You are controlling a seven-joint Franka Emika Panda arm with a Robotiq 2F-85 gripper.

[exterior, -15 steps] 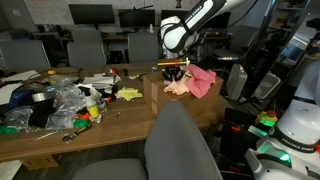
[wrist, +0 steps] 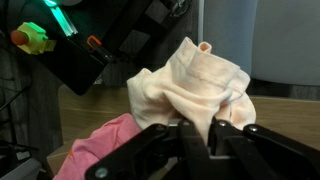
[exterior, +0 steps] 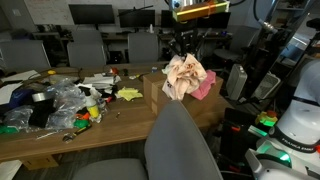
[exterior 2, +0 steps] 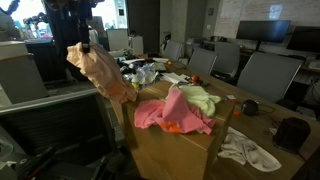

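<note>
A pale peach cloth (exterior: 184,75) hangs bunched from my gripper (exterior: 184,50), which is shut on its upper part. In the second exterior view the cloth (exterior 2: 98,70) dangles in the air left of a cardboard box (exterior 2: 185,150). From the wrist, the cloth (wrist: 190,85) fills the space at the fingertips and covers part of what lies below. A pink cloth (exterior 2: 175,112) is draped over the box top, with a pale yellow-green cloth (exterior 2: 198,98) beside it.
A long wooden table (exterior: 120,130) holds bottles, plastic bags and tools to the left. A white cloth (exterior 2: 248,150) lies on the table near a dark rounded object (exterior 2: 292,134). A grey chair back (exterior: 180,145) stands in front.
My gripper has risen from the box and come nearer the first exterior camera. The peach cloth, earlier low at the box, now hangs higher and clear of it.
</note>
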